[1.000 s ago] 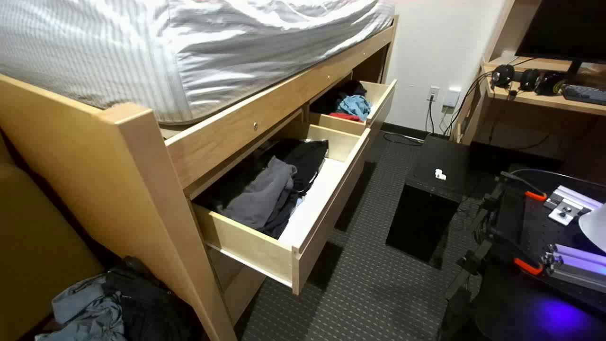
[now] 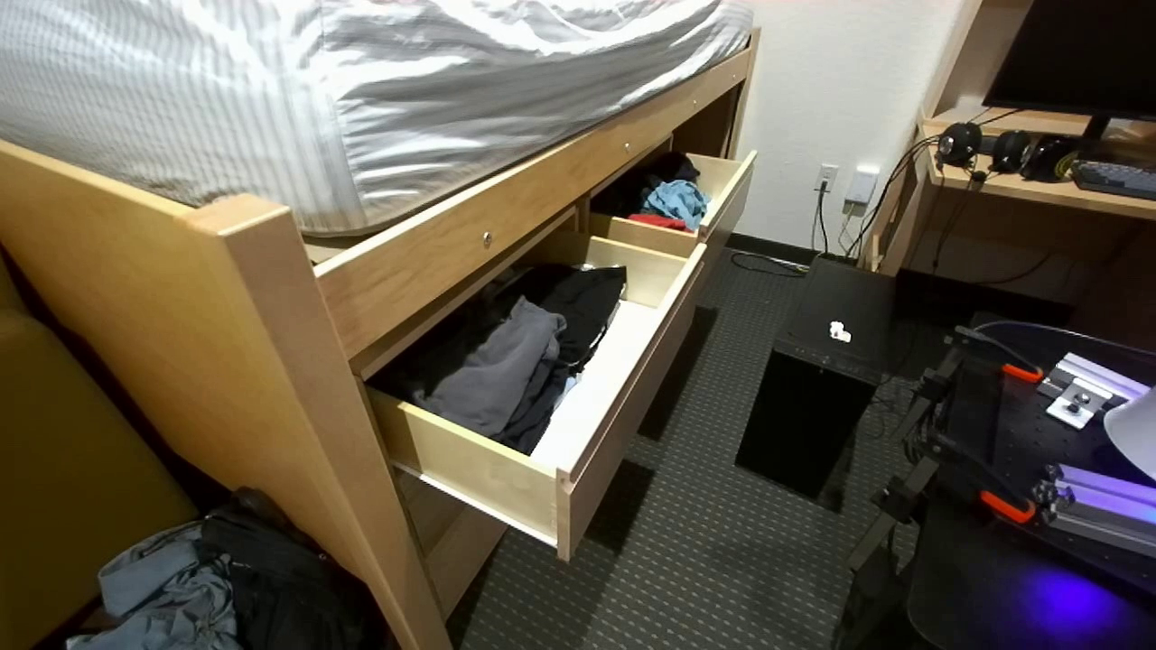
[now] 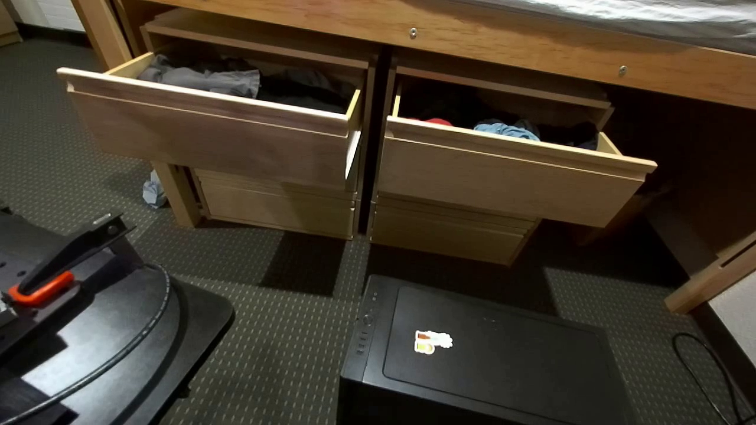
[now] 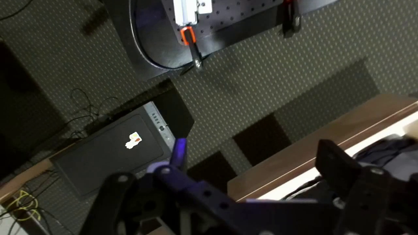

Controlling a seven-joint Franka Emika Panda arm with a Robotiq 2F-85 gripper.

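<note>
In exterior view 1, the near drawer under the bed is pulled well out, with grey clothing and black clothing inside. Beyond it the far drawer is also pulled out, holding a light blue cloth, a red cloth and dark clothes. Only the wrist view shows my gripper. Its fingers are spread wide, and nothing is held between them. The floor and the near drawer's front lie beyond the gap.
A black computer case stands on the carpet facing the drawers. The black table carries metal rails and orange-tipped clamps. Clothes are heaped by the bed's end. Carpet between drawers and table is clear; cables lie beside the case.
</note>
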